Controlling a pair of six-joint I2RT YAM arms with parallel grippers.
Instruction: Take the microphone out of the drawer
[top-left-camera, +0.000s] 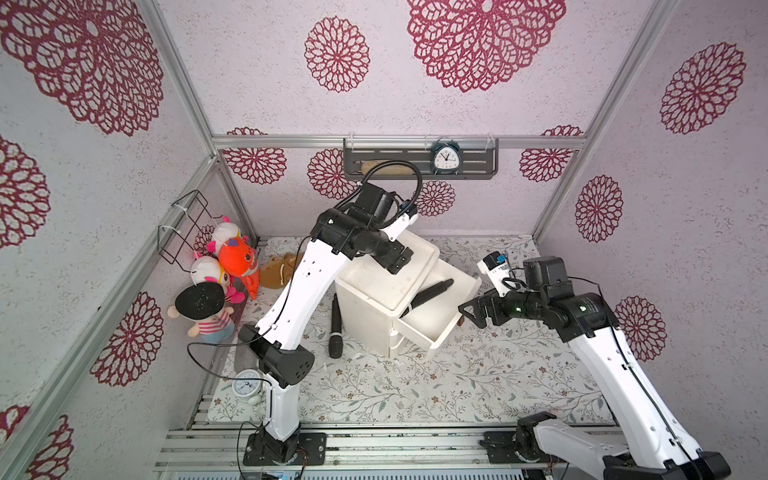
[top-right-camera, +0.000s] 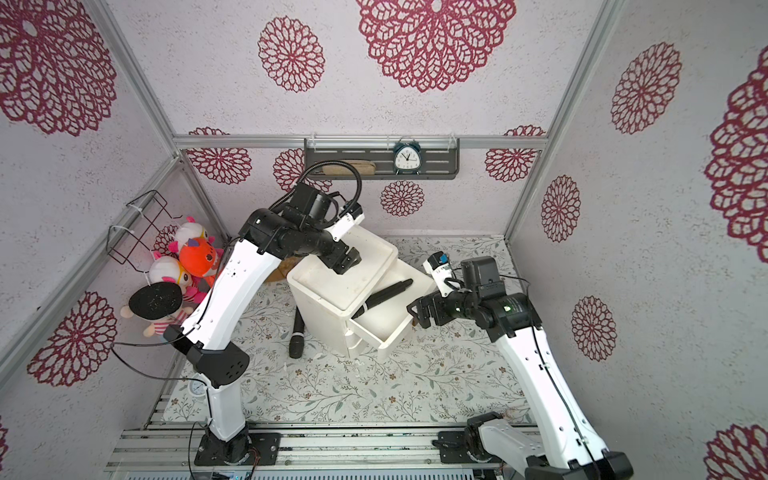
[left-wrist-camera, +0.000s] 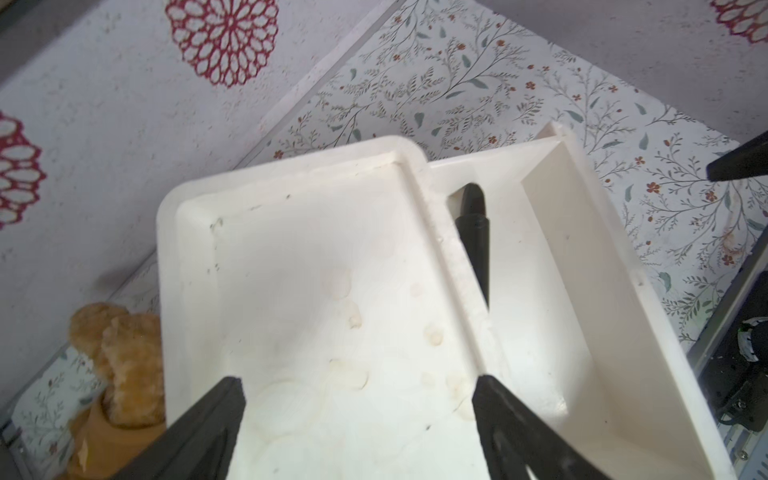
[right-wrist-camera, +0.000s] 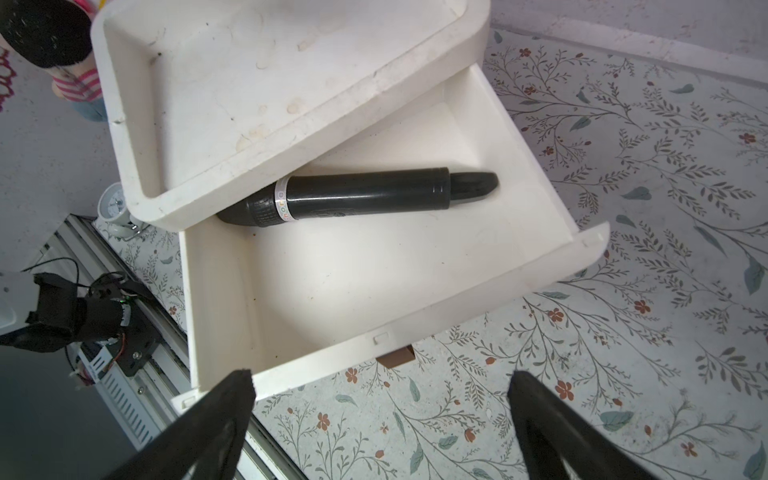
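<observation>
A black microphone (right-wrist-camera: 364, 193) with a silver ring lies in the pulled-out white drawer (right-wrist-camera: 352, 276). Its head end is tucked partly under the edge of the cabinet top (right-wrist-camera: 304, 60). In the left wrist view only the microphone's tail end (left-wrist-camera: 475, 240) shows past that edge. Above the cabinet top hovers my left gripper (top-left-camera: 397, 260), its fingers apart and empty in its wrist view. Just off the drawer's right front side, my right gripper (top-left-camera: 472, 313) stands open with nothing held; in its wrist view the drawer's front wall lies ahead of the fingers.
A second dark microphone (top-left-camera: 336, 328) lies on the table left of the cabinet. Plush toys (top-left-camera: 238, 260) sit at the left wall, with a white clock (top-left-camera: 247, 384) nearer the front. The table right of the drawer is clear.
</observation>
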